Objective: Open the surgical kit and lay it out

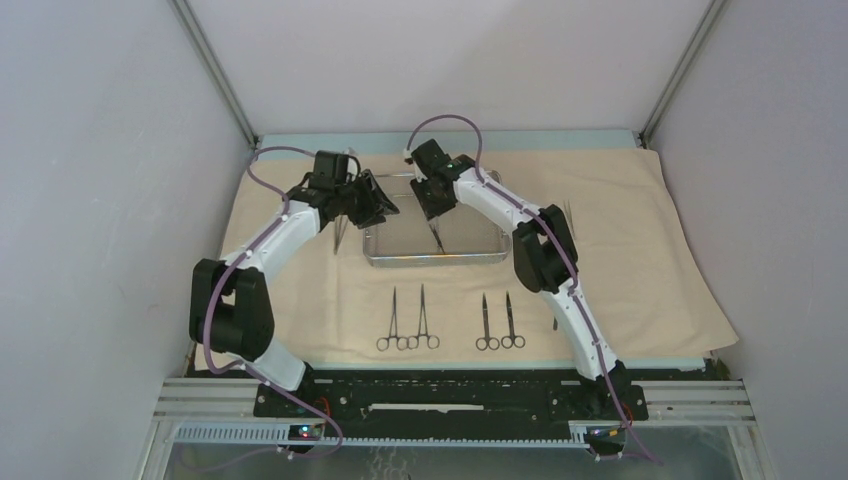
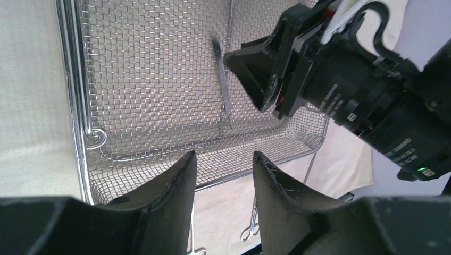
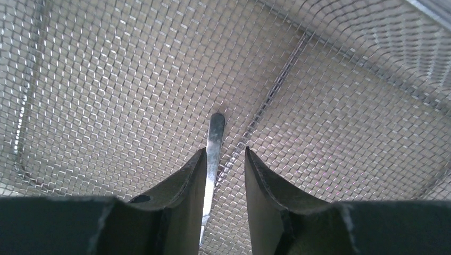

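Note:
A wire-mesh tray (image 1: 400, 261) stands mid-table. On its floor lies one slim metal instrument, like a scalpel handle, also visible in the left wrist view as a thin strip (image 2: 222, 74). Over the tray, my right gripper is open; the instrument's upper part shows by its left fingertip, the lower part partly hidden behind that finger. My left gripper (image 1: 387, 208) hangs over the tray's left part, its fingers (image 2: 181, 178) apart with nothing between them.
Two clamps (image 1: 422, 320) and two scissors (image 1: 486, 320) lie in front of the tray. Thin tools (image 1: 570, 218) rest to its right, others (image 1: 339, 236) to its left. The beige cloth (image 1: 650, 270) is bare at far right.

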